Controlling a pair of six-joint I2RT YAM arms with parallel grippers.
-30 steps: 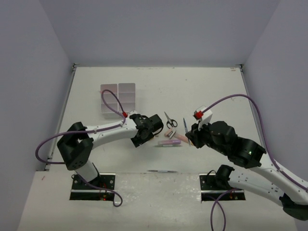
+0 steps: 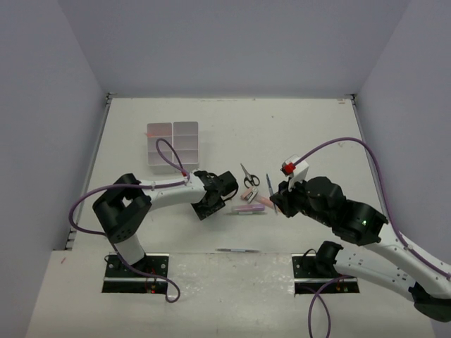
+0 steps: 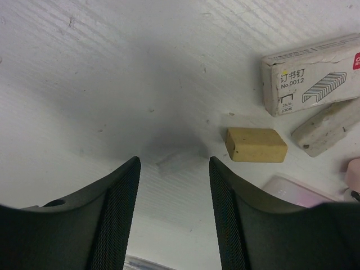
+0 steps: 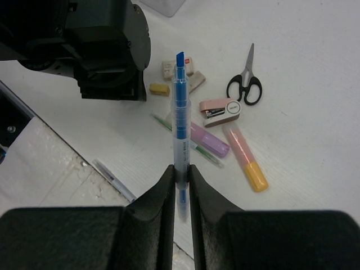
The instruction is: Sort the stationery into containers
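Observation:
My left gripper is open above bare table, nothing between its fingers. Just right of its right finger lies a yellow block (image 3: 257,145), with a staple box (image 3: 315,73) and a grey eraser (image 3: 326,128) beyond. In the right wrist view my right gripper is shut on a blue pen (image 4: 181,118), which stands upright. Behind the pen lie a pink stapler (image 4: 220,110), black-handled scissors (image 4: 245,81), a purple tube (image 4: 209,139), a green pen (image 4: 207,155) and an orange-ended tube (image 4: 247,160). Two sectioned containers (image 2: 186,142) stand at the back left.
Another pen (image 2: 237,250) lies by the table's front edge. Something orange pokes out at the containers' left side. Bare table spreads across the back and right. The left arm (image 2: 169,191) reaches over the left half.
The left arm's elbow and base links have swung slightly right and its gripper has shifted a little. My right arm and the pen have barely moved.

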